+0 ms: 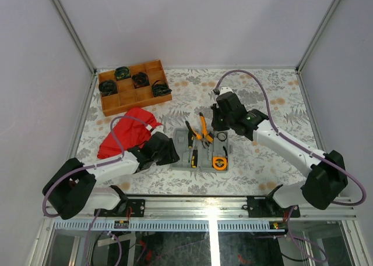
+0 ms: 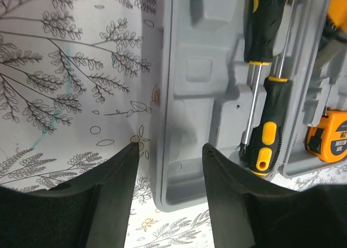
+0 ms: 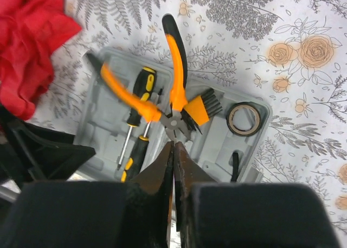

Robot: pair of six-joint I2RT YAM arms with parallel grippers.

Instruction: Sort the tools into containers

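Observation:
A grey two-part toolbox (image 1: 181, 165) holds screwdrivers (image 2: 268, 131), orange-handled pliers (image 3: 177, 96), a brush (image 3: 200, 108), a tape roll (image 3: 243, 119) and an orange tape measure (image 1: 219, 163). My left gripper is apart at the box's left edge, fingers parted, the box's rim between them. My right gripper (image 1: 215, 119) is above the box's upper right, fingertips shut together with nothing visible between them.
A red cloth (image 1: 125, 138) lies left of the toolbox. A wooden compartment tray (image 1: 127, 98) with dark coiled items stands at the back left. The patterned tabletop is clear at the right.

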